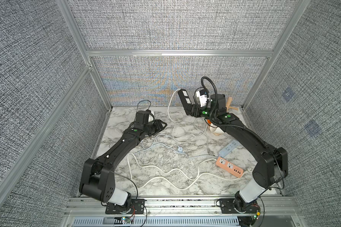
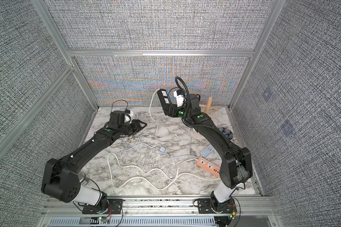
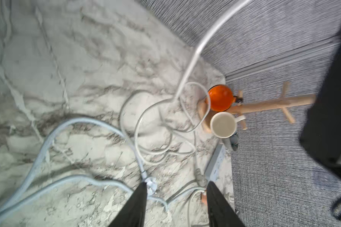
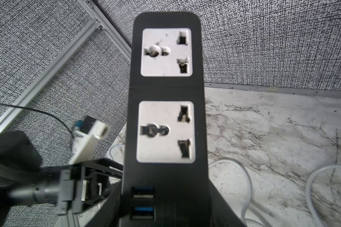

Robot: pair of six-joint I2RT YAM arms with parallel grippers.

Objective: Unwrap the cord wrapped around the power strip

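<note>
My right gripper [image 1: 192,112] holds the black power strip [image 4: 166,87] up at the back right, sockets toward its camera. The strip's white cord [image 1: 169,101] runs from the far end down to loose loops on the table, beside a pale blue cord [image 3: 75,121]. My left gripper [image 1: 163,125] is apart from the strip, lower and to its left, open with nothing seen between its fingers.
A salmon strip [image 1: 229,167] and a pale blue strip [image 1: 228,148] lie at the right. A wooden cup tree [image 2: 209,104] with mugs [image 3: 220,98] stands at the back right. More cords cover the middle and front.
</note>
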